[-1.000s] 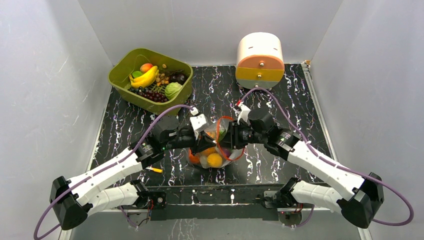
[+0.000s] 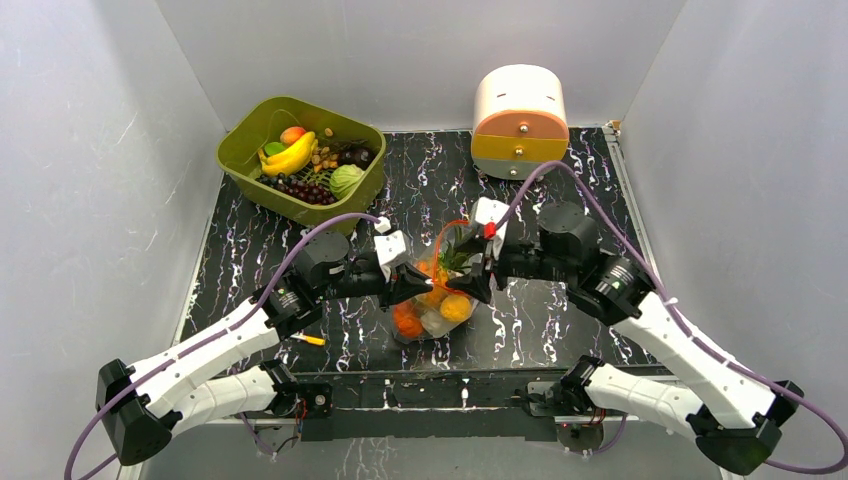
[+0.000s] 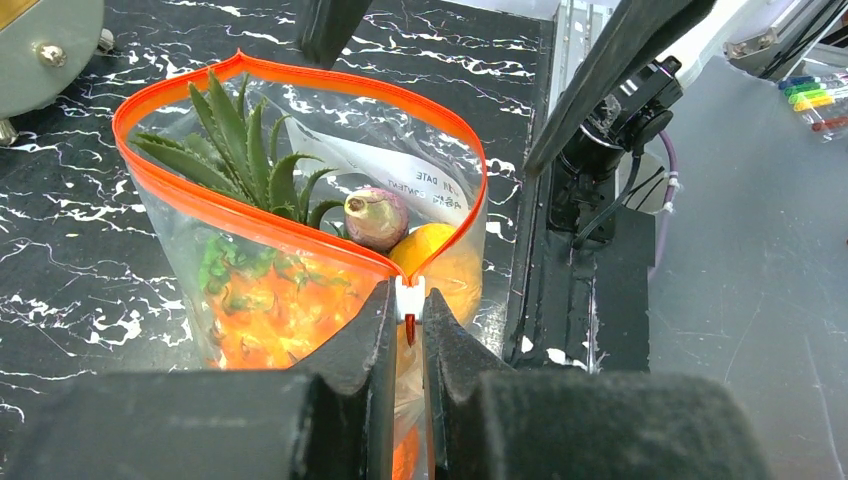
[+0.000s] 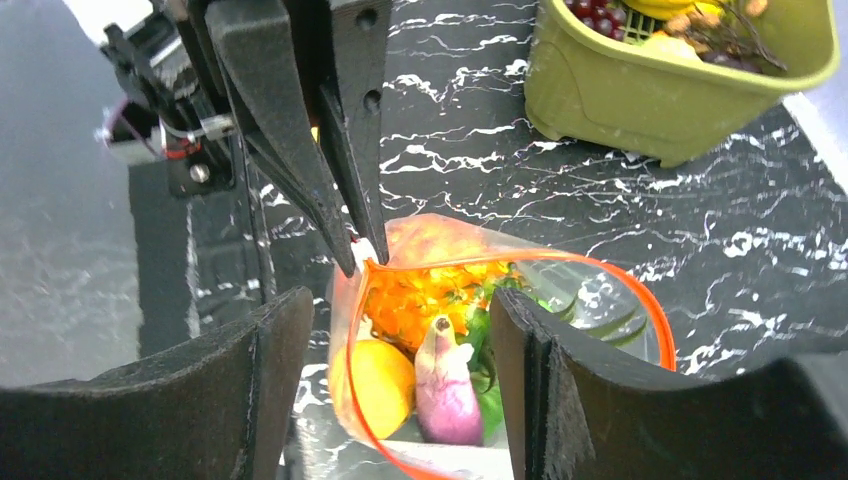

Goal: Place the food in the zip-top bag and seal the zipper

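A clear zip top bag [image 3: 300, 235] with an orange zipper rim stands on the table, its mouth gaping wide. Inside lie a spiky green leafy piece [image 3: 245, 150], a purple-and-white vegetable [image 4: 447, 390], a yellow-orange fruit [image 4: 382, 388] and other orange food. At one end of the zipper, my left gripper is shut on the bag's white slider [image 3: 409, 296]. Over the bag's other side, my right gripper is open. Its fingers [image 4: 268, 335] stand apart, and the bag shows below and between them.
The green basket [image 2: 228, 160] of fruit and vegetables occupies the back left. A rounded drawer box [image 2: 520, 100] stands at the back right. Near the left arm lies a small yellow item [image 2: 309, 340]. Table [image 2: 560, 320] to the right of the bag is bare.
My right gripper is now turned differently. The bag shifted slightly right and its mouth changed shape. The left gripper barely moved.
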